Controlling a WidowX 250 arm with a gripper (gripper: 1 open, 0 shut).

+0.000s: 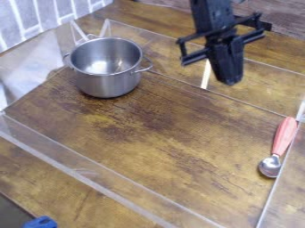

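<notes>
A steel pot (105,80) with two side handles stands on the wooden table at the upper left. An ice cream scoop with a pink handle (284,135) and a metal head lies along the right side. My black gripper (224,69) hangs at the top, right of the pot and above the back part of the table. Its fingers are blurred, and I cannot tell how far apart they stand.
Clear plastic edges border the wooden work surface (143,151). The middle and front of it are clear. A small blue object (41,222) shows at the lower left corner, and a white rack at the back left.
</notes>
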